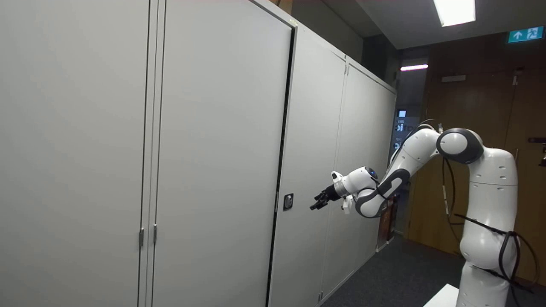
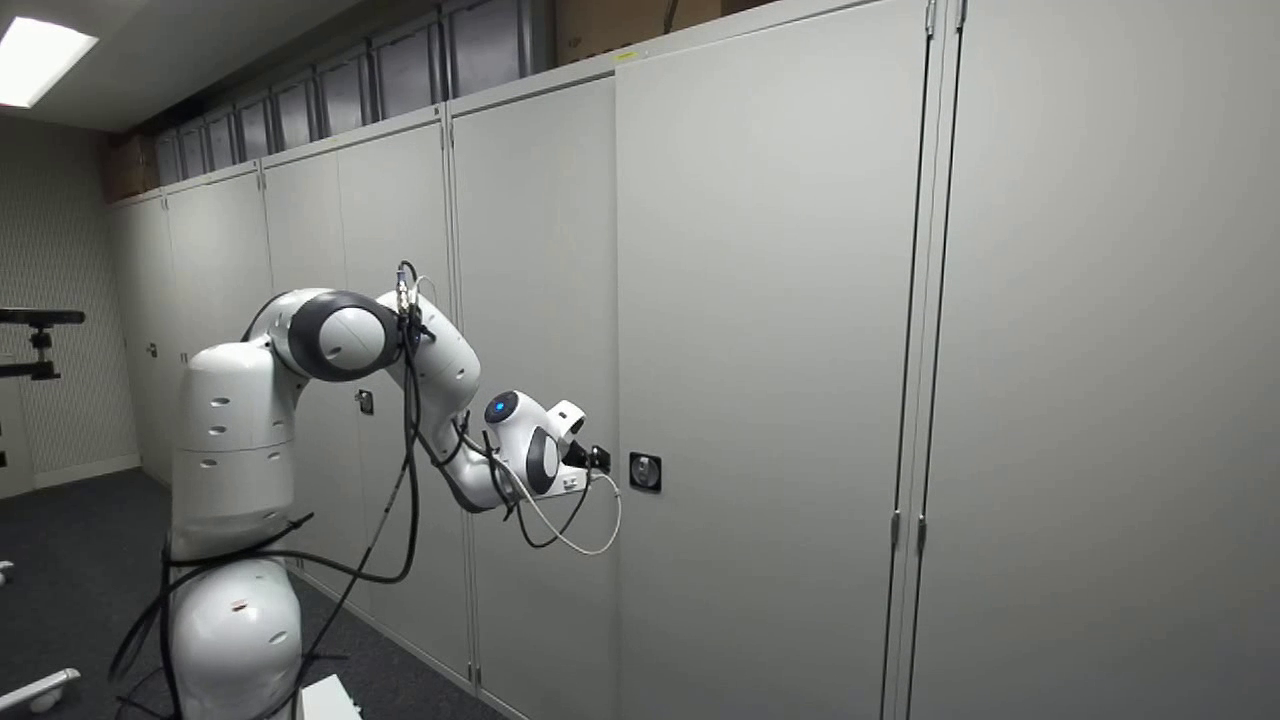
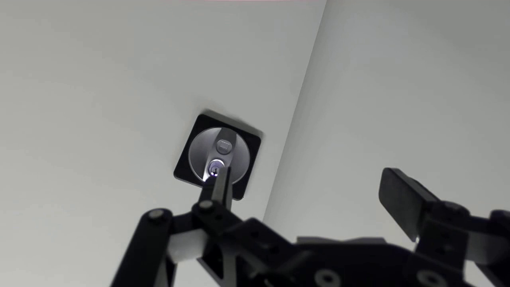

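Observation:
A square black lock plate (image 1: 288, 201) with a round silver handle is set in a tall grey cabinet door (image 1: 312, 117), close to that door's left edge. My gripper (image 1: 317, 200) is a short way off the door front, to the right of the lock in exterior view 1. In the wrist view the gripper stands open, its fingers far apart and nothing between them. The left finger (image 3: 222, 186) overlaps the lower part of the lock (image 3: 240, 158) in that view; the right one is over the neighbouring grey door (image 3: 382, 95).
A dark gap (image 1: 282, 148) runs down the door's left edge in exterior view 1. More grey cabinet doors (image 2: 1116, 360) line the wall on both sides. Cables (image 2: 588, 551) hang loosely from the arm. Open floor (image 1: 404, 261) lies before the cabinets.

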